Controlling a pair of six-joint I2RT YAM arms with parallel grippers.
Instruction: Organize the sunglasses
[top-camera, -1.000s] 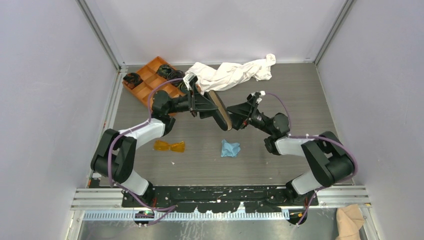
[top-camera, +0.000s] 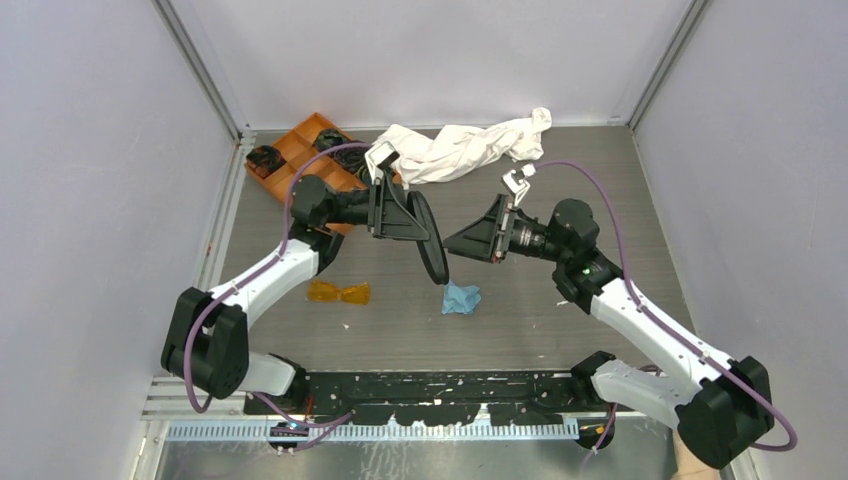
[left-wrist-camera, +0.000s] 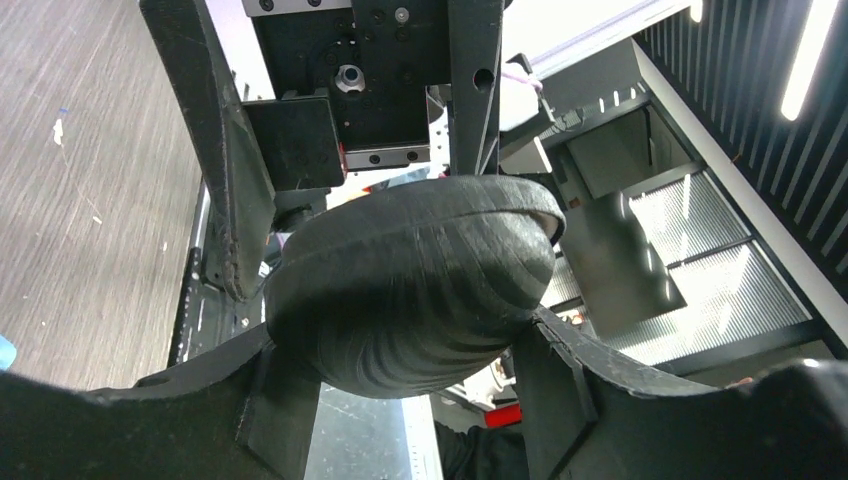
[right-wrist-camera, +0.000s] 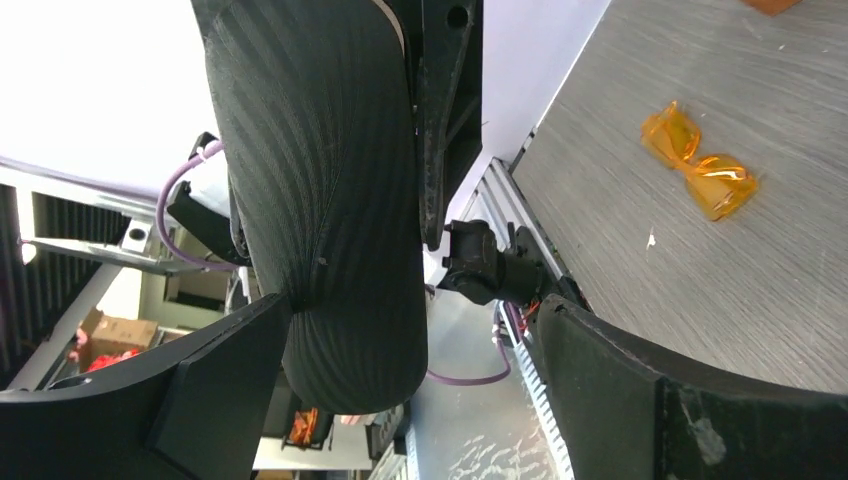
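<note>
A black, ribbed-looking case (top-camera: 428, 238) hangs above the middle of the table, with its narrow side up in the top view. My left gripper is shut on this case (left-wrist-camera: 415, 270); its fingers press on both sides. To the right, my right gripper (top-camera: 452, 244) is open, its tips close to the case's side. In the right wrist view the case (right-wrist-camera: 325, 200) stands upright between and beyond the fingers, nearer the left one; contact cannot be made out. An amber, see-through, bow-shaped piece (right-wrist-camera: 698, 162), perhaps the glasses, lies on the table. The inside of the case is hidden.
An orange compartment box (top-camera: 292, 150) holding dark bundles stands at the back left, partly under my left arm. A white cloth (top-camera: 470, 150) lies along the back. Below the case rests a blue cloth (top-camera: 461, 298). The table's right side is clear.
The left gripper has turned the case so a narrow dark side faces up.
</note>
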